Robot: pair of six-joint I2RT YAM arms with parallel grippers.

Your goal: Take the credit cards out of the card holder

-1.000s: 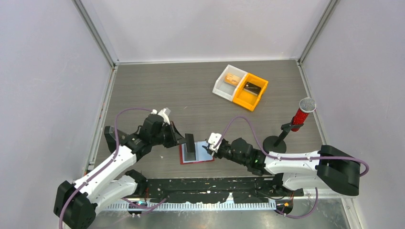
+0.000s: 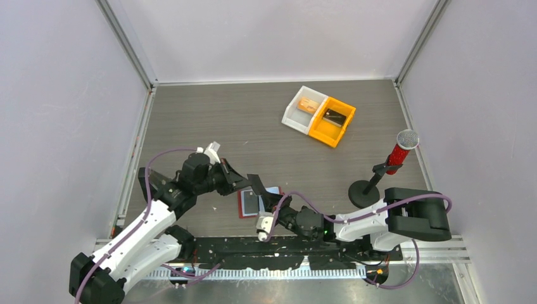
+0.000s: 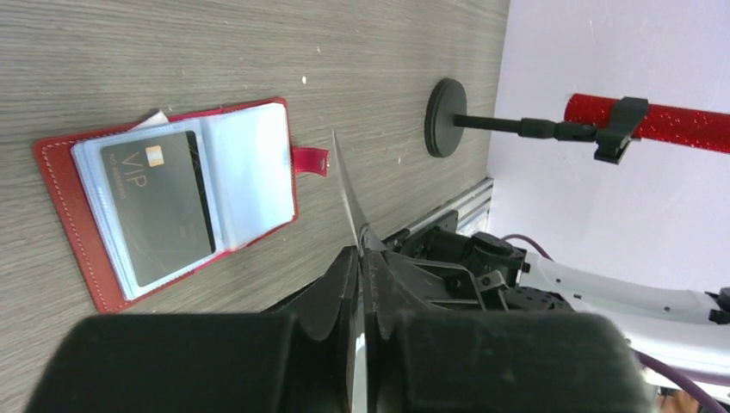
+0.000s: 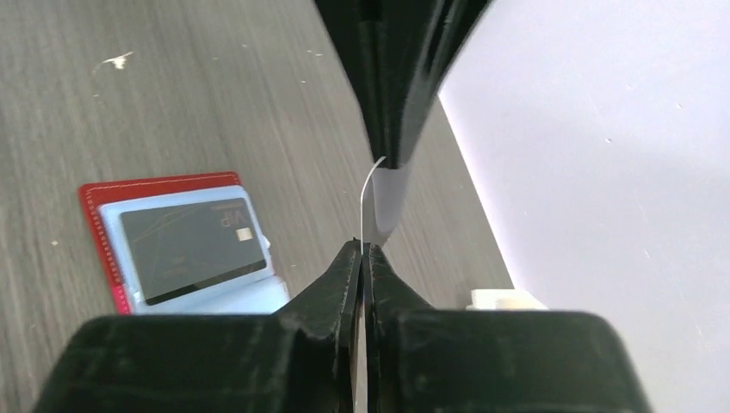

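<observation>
The open red card holder (image 2: pixel 240 206) lies on the table below both grippers, with a black VIP card (image 3: pixel 159 202) in its clear left sleeve; the right sleeve (image 3: pixel 251 163) looks clear. Above the holder, a thin dark card (image 2: pixel 256 184) is raised between the two grippers, seen nearly edge-on and slightly bent in the right wrist view. My right gripper is shut on one end of this card. At its other end, the tips of my left gripper sit close around it; whether they still pinch it is unclear.
A two-part box, white (image 2: pixel 291 117) and orange (image 2: pixel 324 135), stands at the back with small items inside. On the right, a red microphone (image 2: pixel 399 155) rests in a black stand (image 2: pixel 363 194). The table's back left is clear.
My right gripper has moved left to the raised card and closed on it. The card has tilted a little. My left arm has shifted only slightly.
</observation>
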